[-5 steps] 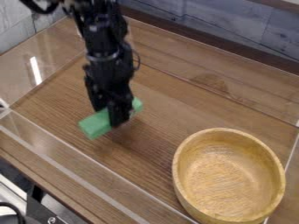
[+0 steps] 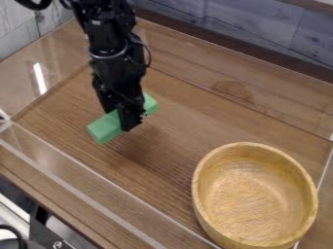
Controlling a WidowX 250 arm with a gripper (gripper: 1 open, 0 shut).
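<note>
The black robot arm reaches down from the top left, and its gripper (image 2: 124, 118) is low over the wooden tabletop, shut on a green object (image 2: 104, 129). The green object shows on both sides of the fingers, to the lower left and upper right, partly hidden by them. Whether it rests on the wood or hangs just above it is hard to tell.
A yellow oval basin (image 2: 254, 230) stands empty at the front right. The wooden table (image 2: 221, 107) is otherwise clear around the gripper. Its edge runs along the left, and a grey wall lines the back.
The gripper with the green object was lower in the view a second ago. Since a second ago it has shifted only slightly, with the arm's pose changed.
</note>
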